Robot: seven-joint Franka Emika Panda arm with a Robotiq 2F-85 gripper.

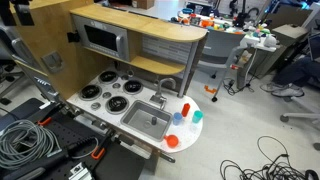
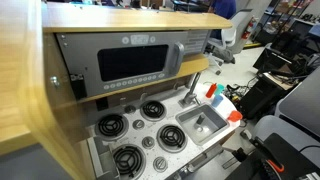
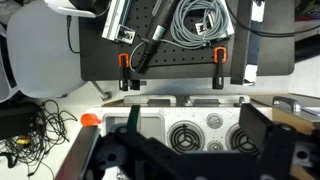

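My gripper stands open in the wrist view, its dark fingers far apart and nothing between them. Beneath it are the toy kitchen's counter, the sink [image 3: 150, 124] and the burners [image 3: 185, 136]. Exterior view 1 has a red item [image 1: 186, 109], a blue cup [image 1: 178, 118] and a teal cup [image 1: 198, 116] on the rounded counter end, right of the sink. An orange-red item [image 1: 172, 141] sits at the counter's front edge. The microwave [image 2: 135, 62] above the counter looks closed.
A shelf [image 1: 150, 22] runs over the counter, and a faucet [image 1: 160, 93] rises behind the sink. In front lies a dark base table [image 3: 110, 62] with a coiled cable [image 3: 198, 22] and orange-handled clamps [image 3: 219, 68]. Loose cables cover the floor at right.
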